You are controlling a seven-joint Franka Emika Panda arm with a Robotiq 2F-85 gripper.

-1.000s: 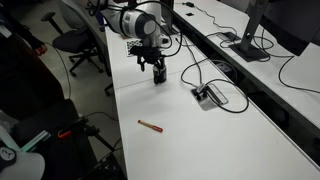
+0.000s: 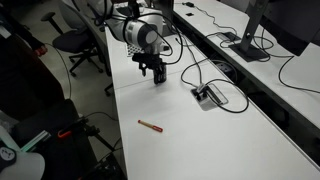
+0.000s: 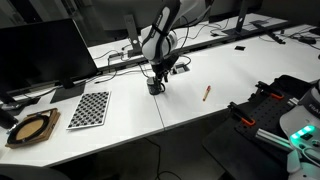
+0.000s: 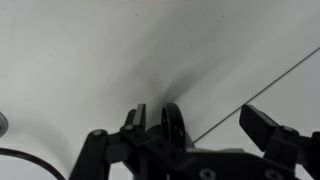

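My gripper stands open in the wrist view, low over the white tabletop. A dark, narrow curved piece (image 4: pixel 173 124) shows between its fingers, nearer the left one; I cannot tell what it belongs to. In the first exterior view, a small dark upright object (image 2: pixel 159 74) stands right beside the gripper at the table's far end. The second exterior view shows this dark object (image 3: pixel 155 87) as a short cylinder close to the arm. Whether the fingers touch it is unclear. An orange stick (image 2: pixel 150 126) lies alone on the table, well away from the gripper.
Black cables loop around the arm and a metal device (image 2: pixel 209 96). A dotted black-and-white board (image 3: pixel 90 109), monitors (image 3: pixel 53 58) and a brown round item (image 3: pixel 33 127) occupy the neighbouring desk. The table's near part (image 2: pixel 215 145) is bare. A black chair (image 2: pixel 77 35) stands off its edge.
The arm's end has shifted slightly beside the dark object and sits a little lower. The orange stick has stayed in place.
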